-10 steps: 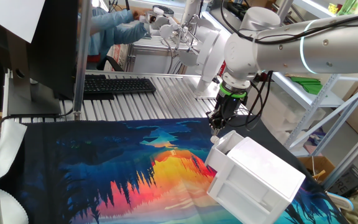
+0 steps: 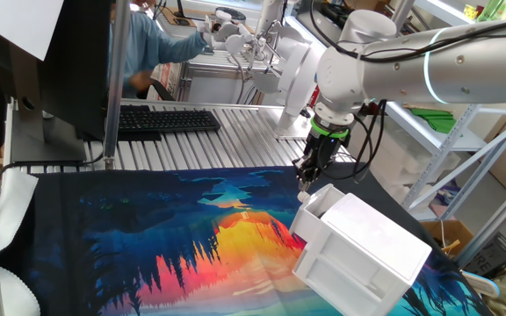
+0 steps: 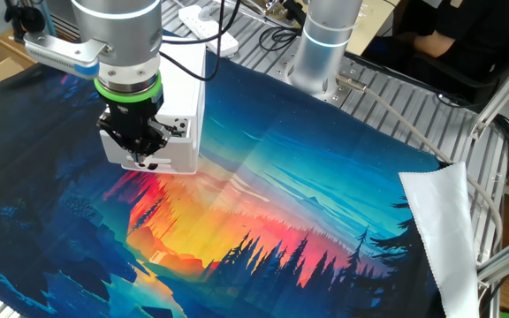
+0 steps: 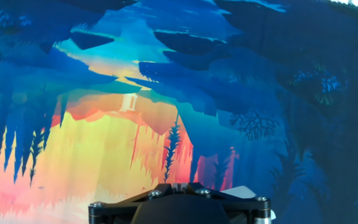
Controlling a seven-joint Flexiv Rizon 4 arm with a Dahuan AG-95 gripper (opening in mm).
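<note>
A white drawer box stands on the printed cloth, with its upper drawer pulled part way out. My gripper points down at the front of that drawer, close to a small white knob-like piece. In exterior view 2 the gripper covers part of the white front. The wrist view shows the gripper along the bottom edge, its fingertips close together in the middle. Whether anything is between them is hidden. Only a pale corner of something white shows beside it.
The colourful landscape cloth lies mostly bare, leaving wide free room beside the box. A keyboard lies on the ribbed table behind. White fabric hangs at the cloth's far side. A person is in the background.
The arm, gripper and drawer box show no visible movement. Only the person in the background has shifted arms and posture.
</note>
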